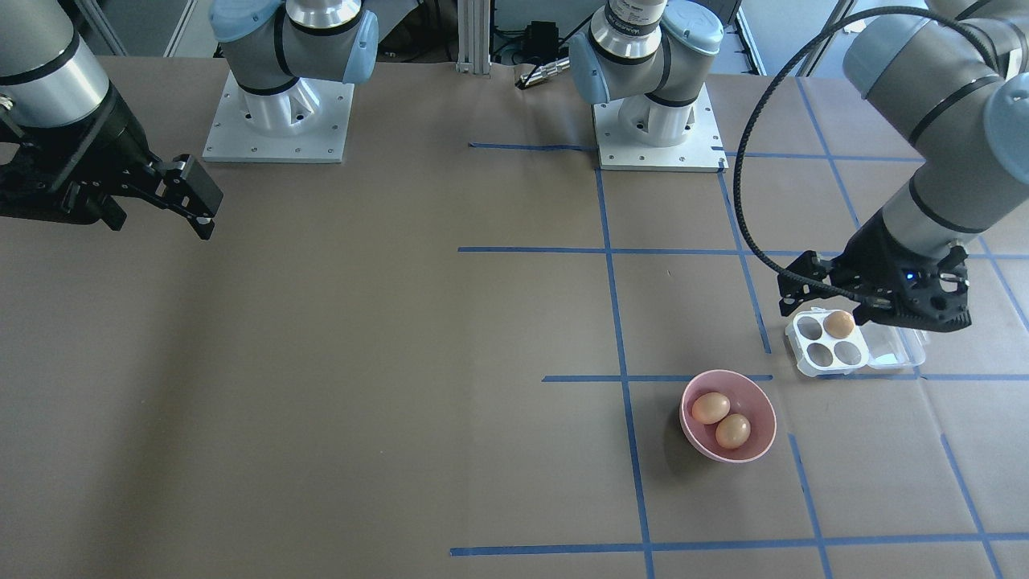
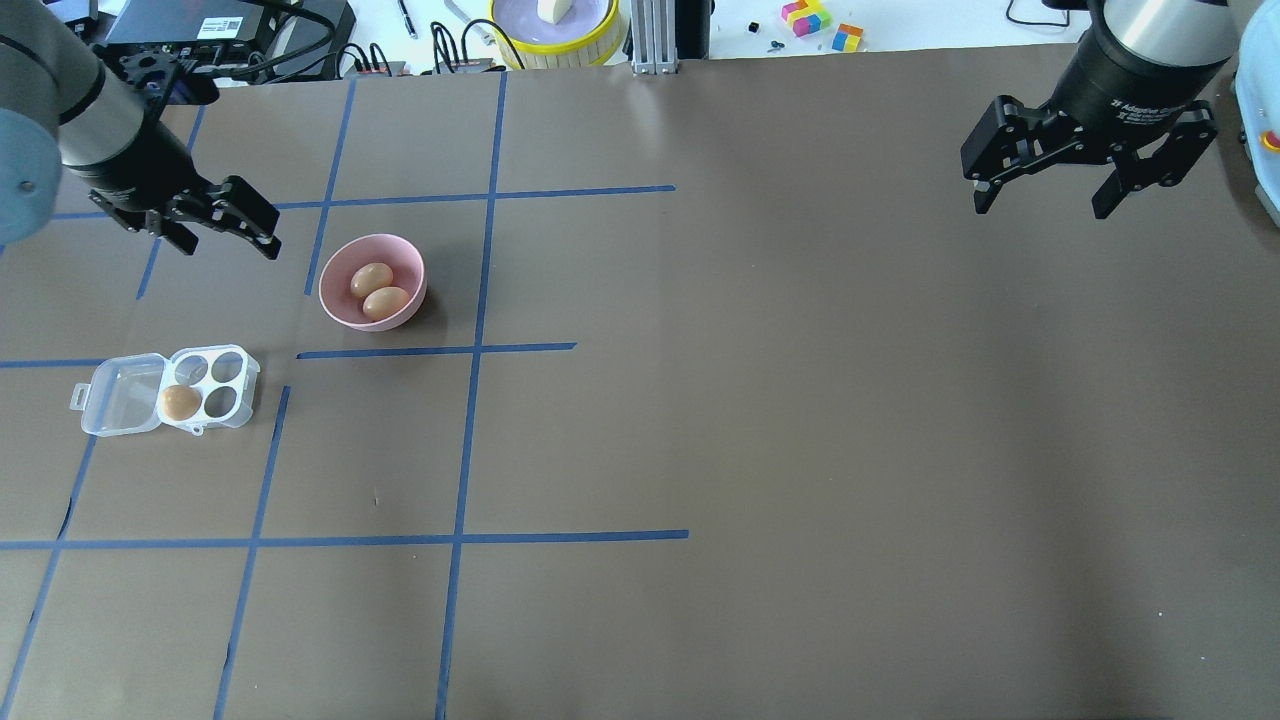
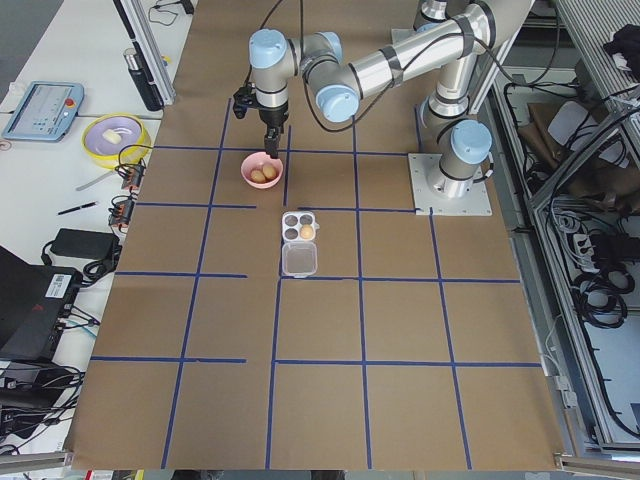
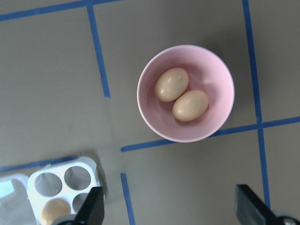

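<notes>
A pink bowl (image 1: 757, 429) (image 2: 414, 288) (image 4: 154, 112) holds two eggs (image 4: 171, 84) (image 4: 190, 105). A clear plastic egg carton (image 1: 810, 352) (image 2: 234, 360) with four cups and an open lid has one egg (image 2: 180, 402) in a cup; it stands near the bowl. My gripper (image 1: 820, 288) hangs above the table over the area behind the bowl, higher than both objects. Its fingertips are wide apart at the lower edge of the wrist view, with nothing seen between them.
Another black gripper (image 1: 174, 193) (image 2: 1056, 162) is off to the far side. Robot bases (image 1: 280, 145) stand at the back. The middle of the table (image 1: 405, 338) is clear.
</notes>
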